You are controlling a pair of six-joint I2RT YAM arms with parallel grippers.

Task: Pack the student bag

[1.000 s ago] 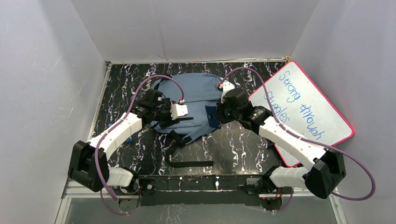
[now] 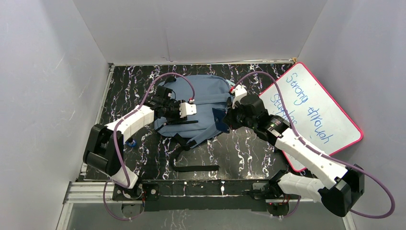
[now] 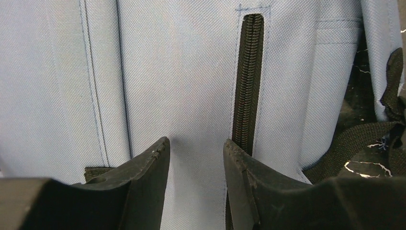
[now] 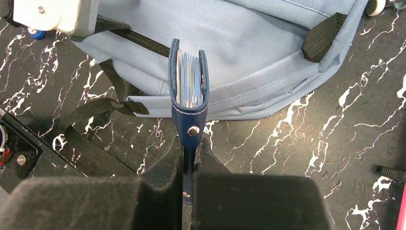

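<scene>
The light blue bag (image 2: pixel 206 91) lies flat on the dark marbled table, its black zipper (image 3: pixel 248 76) running along the front in the left wrist view. Over that zipper hangs my left gripper, its fingers parted with only bag cloth seen behind the gap. My right gripper is shut on a dark navy snap-closed case (image 4: pixel 190 120), which holds a stack of pale sheets or cards at its open end. Seen from above, the navy case (image 2: pixel 220 120) is over the bag's right front edge.
A red-edged whiteboard (image 2: pixel 311 115) with blue handwriting leans along the right side. The bag's black strap (image 2: pixel 196 168) trails across the front of the table. A small blue object (image 2: pixel 130 142) sits left of the bag.
My left gripper has shifted slightly right and away from the front over the bag. The right gripper, still with the navy case, has moved a little to the right.
</scene>
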